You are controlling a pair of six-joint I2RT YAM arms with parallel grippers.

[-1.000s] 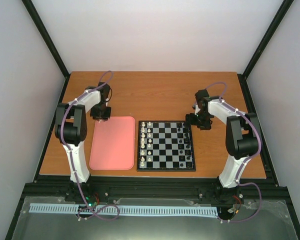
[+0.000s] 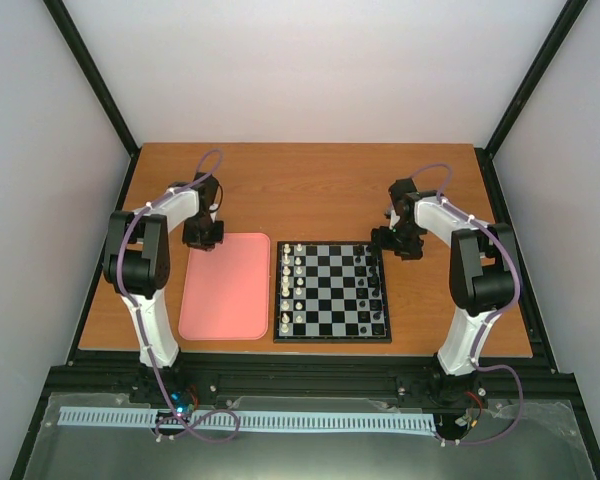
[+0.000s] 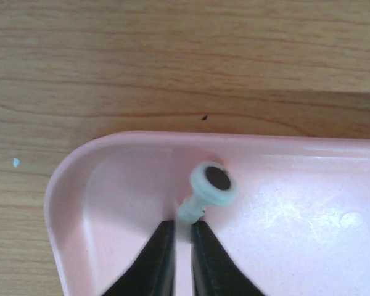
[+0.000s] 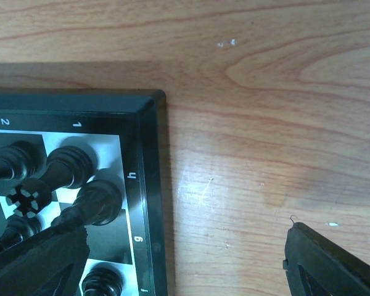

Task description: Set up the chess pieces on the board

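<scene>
A white chess piece [image 3: 211, 184] with a dark base lies tilted in the far corner of the pink tray [image 2: 225, 290]. My left gripper is at its narrow end, fingers close together, blurred; whether it grips is unclear. The chessboard [image 2: 330, 290] carries white pieces along its left side and black pieces [image 4: 71, 163] along its right. My right gripper stands open above the board's right edge, nothing seen between its fingers.
The wooden table [image 2: 310, 190] is clear behind the board and tray. Both arms stand at the outer sides of the table.
My left arm has shifted slightly toward the front of the table, over the tray's far edge. The right arm and the board look unchanged.
</scene>
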